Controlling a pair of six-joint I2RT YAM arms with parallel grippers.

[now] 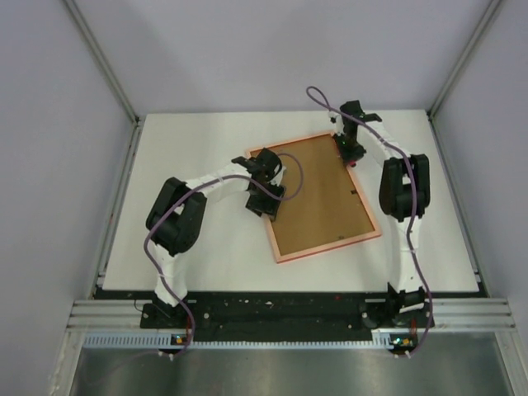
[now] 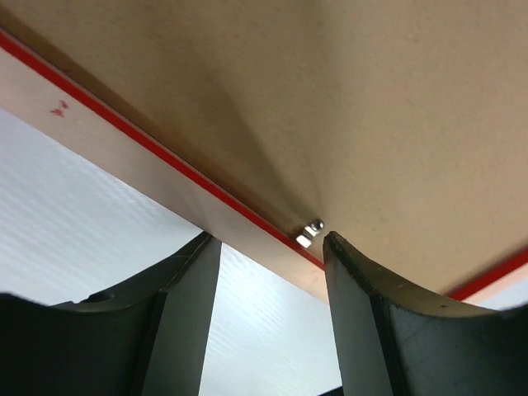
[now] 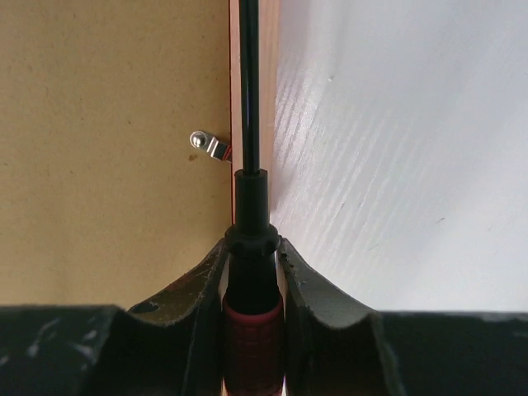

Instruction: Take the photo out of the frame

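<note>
The picture frame (image 1: 323, 247) lies back up and turned askew, its tan backing board (image 1: 322, 194) still inside the pale, red-edged border. In the left wrist view, my left gripper is open over the frame's side border (image 2: 186, 186), nothing gripped. A small metal tab (image 2: 309, 233) sits at the inner edge beside its right fingertip. My right gripper is shut on a screwdriver (image 3: 252, 351) with a red and black handle; its dark shaft runs along the opposite border. Another metal tab (image 3: 211, 145) shows left of the shaft, its tip over the board.
More dark tabs, such as one tab (image 1: 341, 238) near the front edge, show on the board. White table (image 1: 194, 256) is clear on the left and along the front. Cables arch over both grippers.
</note>
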